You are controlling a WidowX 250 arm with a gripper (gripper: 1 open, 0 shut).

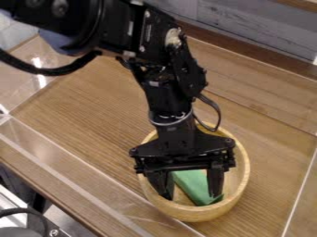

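My black gripper [186,176] reaches down into a round, pale yellow bowl [195,211] on the wooden table. Its two fingers stand apart, one at each side of a green block [198,188] lying on the bowl's floor. The gripper's body hides the back of the bowl and part of the block; whether the fingers touch the block cannot be seen.
The wooden tabletop [74,116] is clear to the left and right of the bowl. A white panelled wall [272,32] runs along the back. At the lower left, past the table's edge, a dark cable is visible.
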